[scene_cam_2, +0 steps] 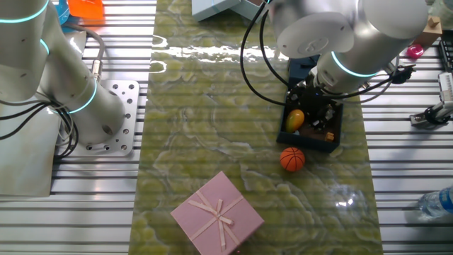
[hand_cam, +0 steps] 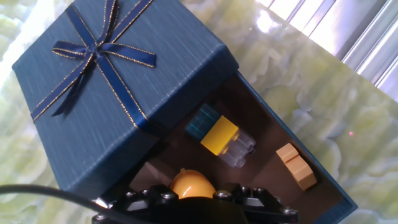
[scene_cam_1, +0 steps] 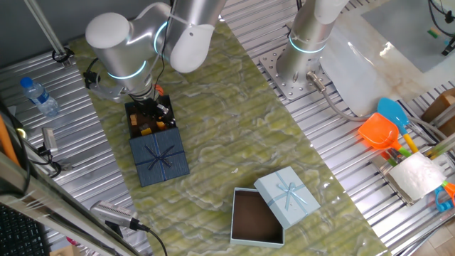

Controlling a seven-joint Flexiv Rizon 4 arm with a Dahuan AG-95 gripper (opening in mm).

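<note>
The dark blue gift box (scene_cam_1: pixel 133 130) stands partly uncovered, its ribboned lid (scene_cam_1: pixel 159 157) lying askew across one end. Over the uncovered part my black gripper reaches down. An orange-yellow rounded fruit-like piece (hand_cam: pixel 191 183) shows at the fingers in the wrist view, and in exterior view 2 the same piece (scene_cam_2: pixel 295 119) appears beside the gripper. Whether the fingers touch or grip it cannot be told, as the gripper hides its lower part. Also inside the box are a teal, yellow and clear block piece (hand_cam: pixel 221 135) and a tan block (hand_cam: pixel 296 167).
A small basketball (scene_cam_2: pixel 292 159) sits just outside the dark box. A light blue box (scene_cam_1: pixel 257 219) stands open with its lid (scene_cam_1: pixel 288 197) leaning over one side. A pink box (scene_cam_2: pixel 217 214) is closed. The green mat's (scene_cam_1: pixel 220 135) middle is clear.
</note>
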